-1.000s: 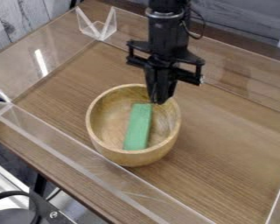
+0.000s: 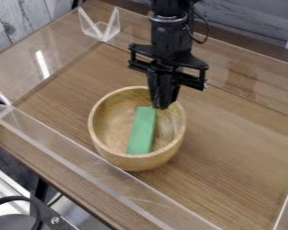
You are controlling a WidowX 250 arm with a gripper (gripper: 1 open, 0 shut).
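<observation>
A round wooden bowl (image 2: 108, 130) sits on the wooden table, with a green oblong block (image 2: 141, 132) lying inside it. My black gripper (image 2: 161, 99) hangs over the back right part of the bowl, shut, with nothing seen between its fingers. The block lies below and left of the fingertips. Whether the fingertips touch the bowl cannot be told.
A clear angular plastic piece (image 2: 101, 22) is at the back left. The table (image 2: 230, 153) is bare to the right and left of the bowl. A black cable or arm part lies at the bottom left edge.
The gripper has shifted slightly from where it was a second ago, with little other movement. The bowl and block look unmoved.
</observation>
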